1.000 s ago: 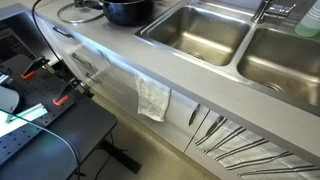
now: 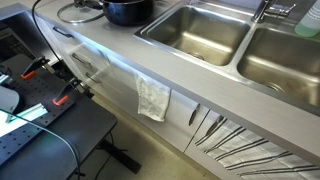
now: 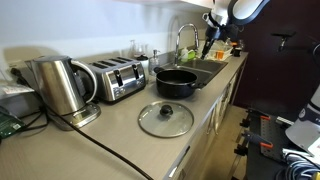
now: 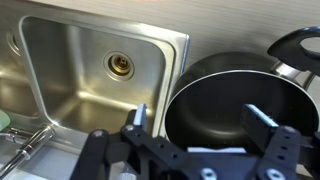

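Note:
A black pot [image 4: 215,100] fills the right half of the wrist view, empty inside, with its handle [image 4: 297,50] toward the upper right. In that view my gripper stands open over the pot, one finger [image 4: 138,118] near its rim on the sink side, the other finger [image 4: 262,118] over its interior. Nothing is between the fingers. The steel sink [image 4: 85,110] lies to the left of the pot. Exterior view 1 shows the pot [image 2: 129,10] at the top edge, on the counter left of the sink [image 2: 203,36]; the gripper is outside that view.
A glass lid [image 3: 166,118] lies on the counter [image 3: 110,150] in front of the pot [image 3: 178,83]. A toaster [image 3: 119,79] and a kettle [image 3: 68,88] stand behind. The faucet [image 2: 265,10] rises behind the sinks. A white towel [image 2: 153,97] hangs on the cabinet front.

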